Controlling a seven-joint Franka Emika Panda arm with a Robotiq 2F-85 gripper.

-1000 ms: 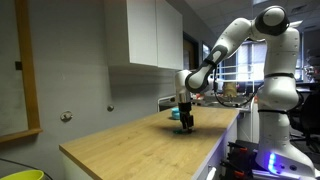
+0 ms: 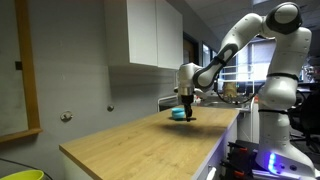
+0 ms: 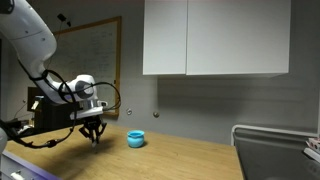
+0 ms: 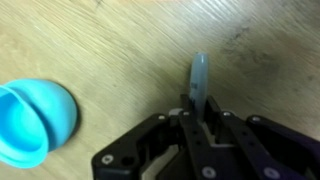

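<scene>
A slim pale grey, pen-like object (image 4: 199,72) sticks out from between the fingertips of my gripper, which is shut on it. Exterior view 2 has the gripper (image 3: 94,134) low over the wooden table, pointing down. A light blue bowl (image 3: 135,139) stands upright to its right there, apart from it. The same bowl (image 4: 40,120) shows at the left of the wrist view, and no contents are visible from that angle. In exterior view 1 the gripper (image 2: 189,115) partly overlaps the bowl (image 2: 178,114).
Most of the wooden table (image 2: 130,142) lies bare. White cabinets (image 2: 155,32) hang above its back side. A yellow-green bin (image 2: 22,175) is on the floor at far left, clear of the arm.
Over the last second my gripper has risen from nearer the tabletop. The bowl has stayed put.
</scene>
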